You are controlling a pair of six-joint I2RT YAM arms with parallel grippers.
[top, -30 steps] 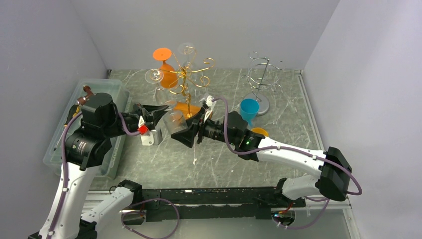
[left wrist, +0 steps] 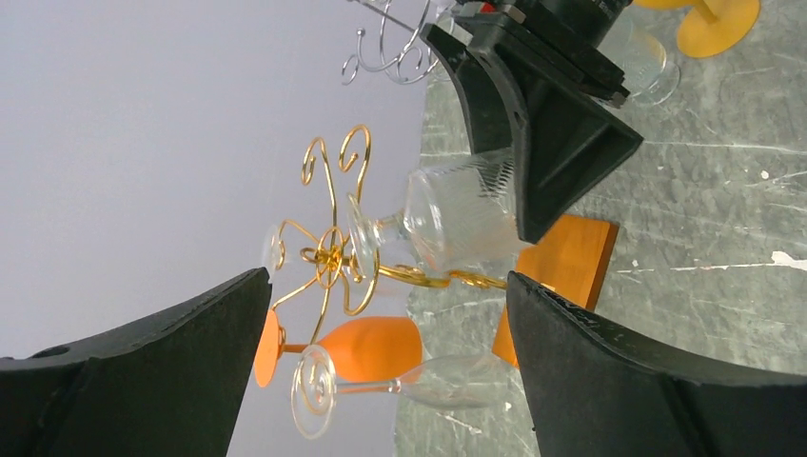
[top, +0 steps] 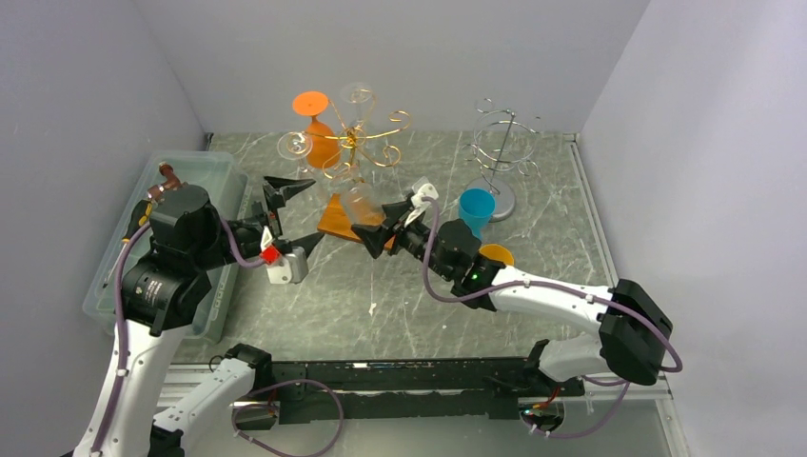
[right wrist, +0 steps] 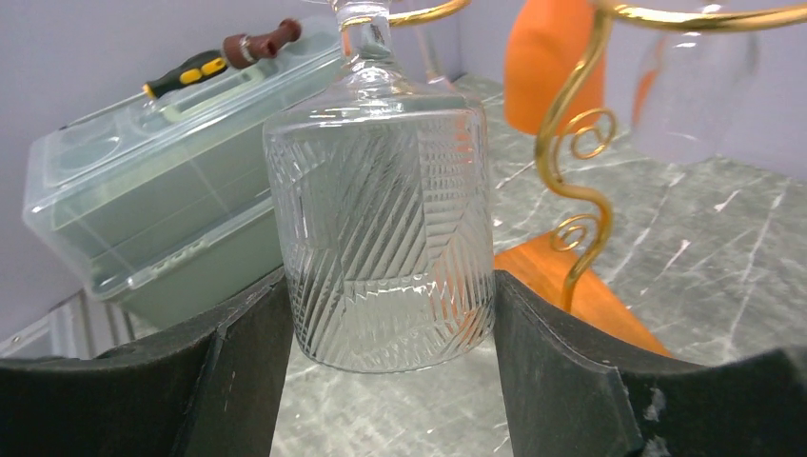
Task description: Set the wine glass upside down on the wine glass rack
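Observation:
The clear wine glass (top: 362,203) is upside down, its ribbed bowl (right wrist: 381,228) between the fingers of my right gripper (top: 374,220). Both fingers meet the bowl's sides near the rim. Its foot (left wrist: 361,234) points up, and the stem (right wrist: 365,43) is at a curl of the gold wine glass rack (top: 353,138); whether the rack bears its weight I cannot tell. To the left of this glass, my left gripper (top: 317,209) stands open and empty. An orange glass (left wrist: 373,348) and other clear glasses (left wrist: 452,381) hang on the rack.
Under the rack is an orange-brown wooden base (top: 338,219). A silver rack (top: 504,143), a blue cup (top: 475,208) and a yellow cup (top: 497,254) stand to the right. A lidded bin (top: 211,309) lies at left. The front of the table is clear.
My right gripper has carried the upside-down glass right and back, toward the rack. The left gripper's fingers have spread apart, leaving the glass.

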